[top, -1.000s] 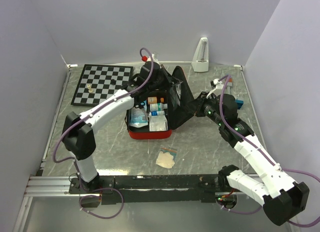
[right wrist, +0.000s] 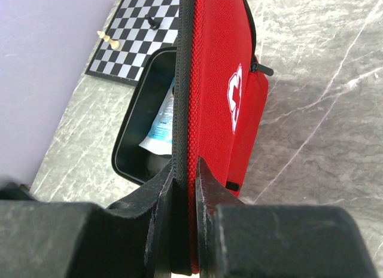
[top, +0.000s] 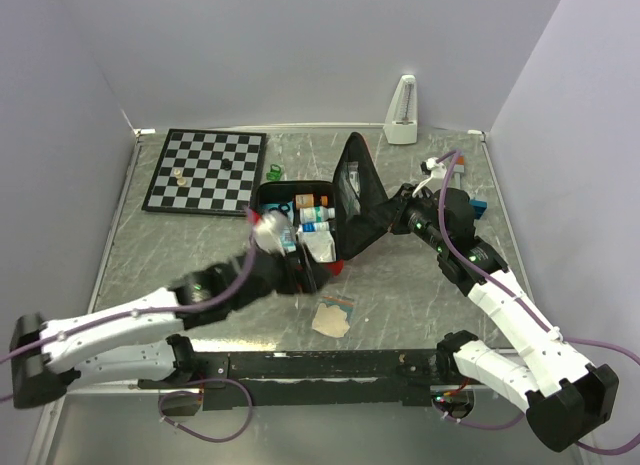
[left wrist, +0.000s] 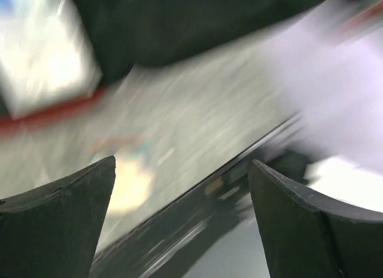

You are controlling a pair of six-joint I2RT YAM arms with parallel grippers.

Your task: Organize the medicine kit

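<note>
The red and black medicine kit lies unzipped, with bottles [top: 314, 214] and packets inside its base [top: 258, 197]. Its lid [top: 362, 195] stands up on the right. My right gripper is shut on the lid's edge, whose red outer face [right wrist: 218, 81] fills the middle of the right wrist view. My left gripper is open and empty, above the table in front of the kit; in the top view its arm is blurred and covers the kit's front left. A small plastic bag [top: 332, 316] with something tan in it lies in front of the kit.
A chessboard [top: 205, 171] with a few pieces lies at the back left, and a white metronome [top: 402, 111] stands at the back. A small green item [top: 274, 172] lies behind the kit. Bare table spreads to the left.
My left arm has swung from the lid's inner side at the back to the table in front of the kit. The right arm and the lid have stayed put.
</note>
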